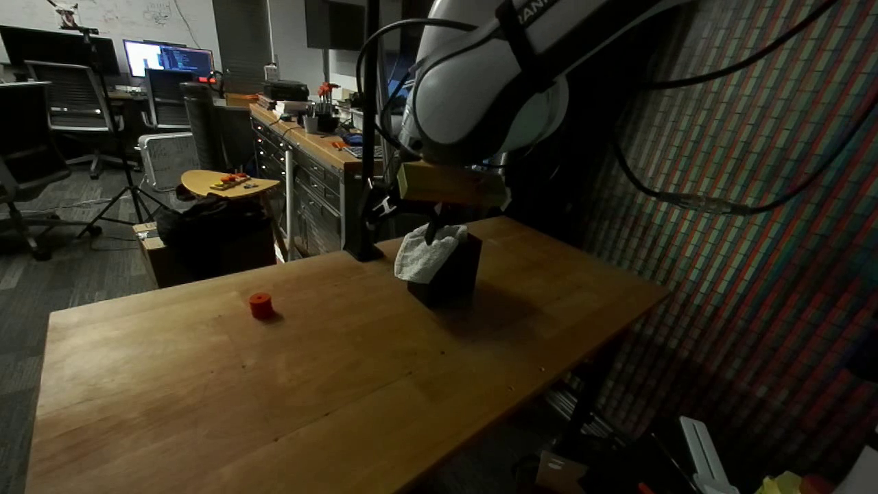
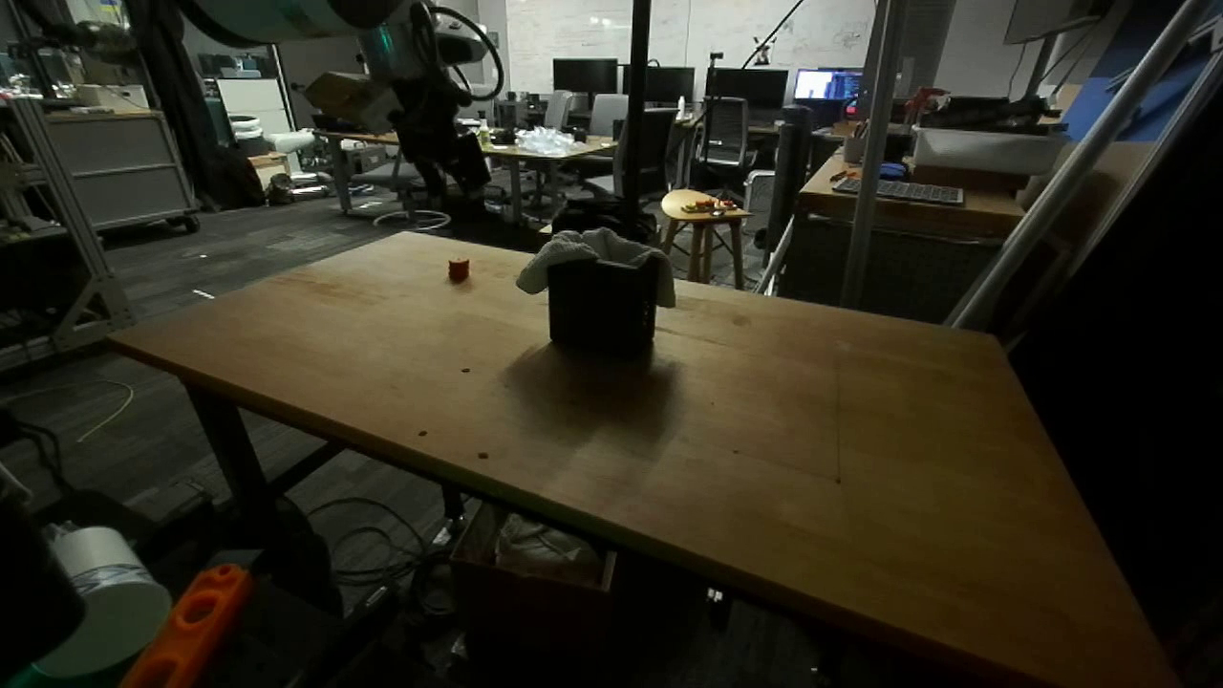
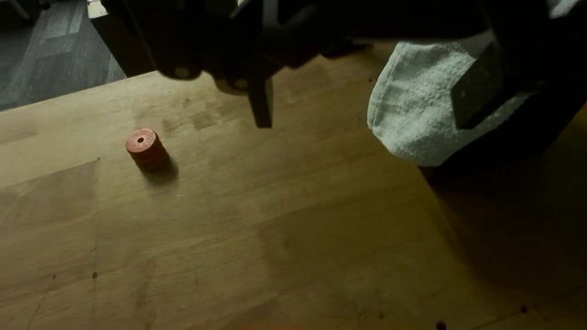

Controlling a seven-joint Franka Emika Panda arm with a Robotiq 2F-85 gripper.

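Observation:
A black box (image 1: 451,280) stands on the wooden table with a white cloth (image 1: 428,251) draped over its rim. My gripper is open, with nothing between its fingers. In the wrist view one finger (image 3: 261,104) shows over bare table, while the other overlaps the cloth at right; whether it touches the cloth I cannot tell. A small red ribbed cylinder (image 3: 144,144) with a hole in its top sits upright on the table, left of the box in that view. What the box holds under the cloth is hidden.
The table (image 2: 803,413) is otherwise bare, with wide free room around the box and cylinder. A dark vertical post (image 1: 370,165) rises at the table's far edge, close to the arm. A stool (image 1: 226,182) with small items stands beyond.

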